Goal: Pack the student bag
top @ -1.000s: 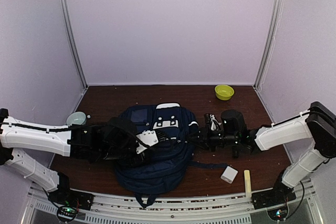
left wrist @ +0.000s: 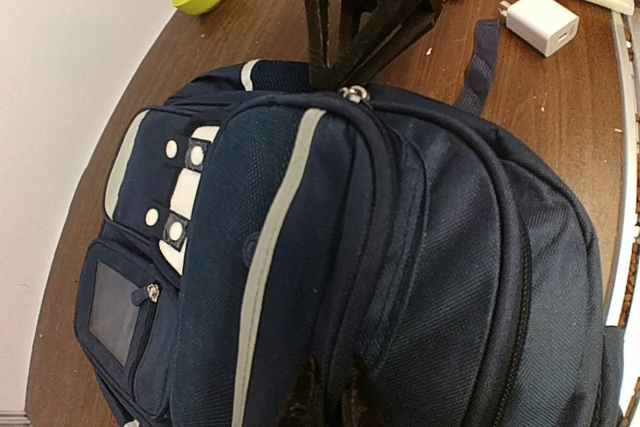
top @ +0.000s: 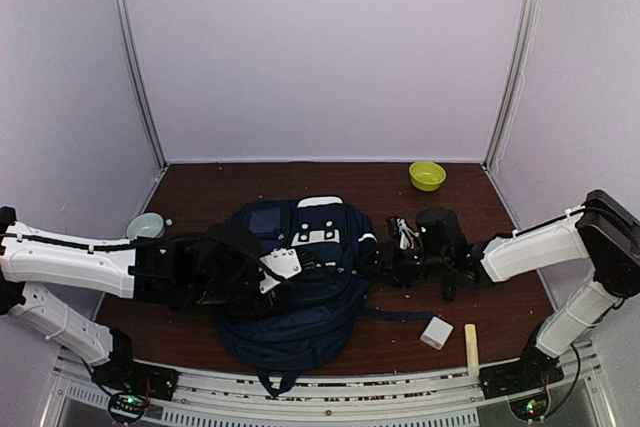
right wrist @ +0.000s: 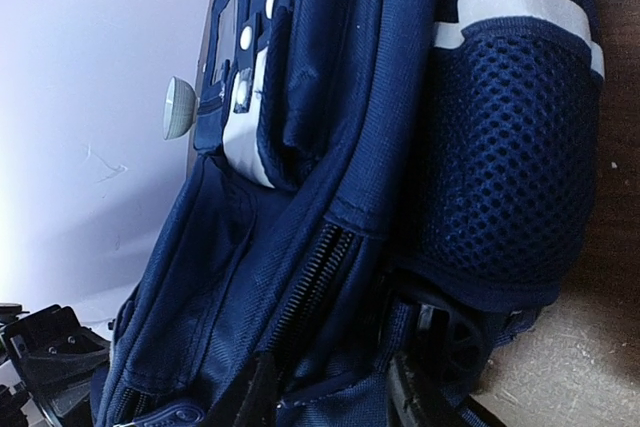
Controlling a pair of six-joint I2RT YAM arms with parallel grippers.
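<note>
A navy backpack (top: 300,337) lies in the middle of the table. In its own view my left gripper is down on the bag's front compartment, its fingertips dark against the fabric, shut. My right gripper is at the bag's right side, by an open zipper (right wrist: 315,282) and below the mesh side pocket (right wrist: 500,167); its fingers stand apart, with dark fabric and strap around them, and whether they grip any cannot be told. A white charger (top: 436,333) and a pale yellow stick-shaped item (top: 472,349) lie at the front right.
A yellow-green bowl (top: 427,175) stands at the back right, a pale bowl (top: 146,227) at the left behind my left arm. Bare table (top: 200,187) shows behind the bag and at the right.
My right gripper and arm have shifted very slightly at the bag's side. Otherwise nothing visibly changes.
</note>
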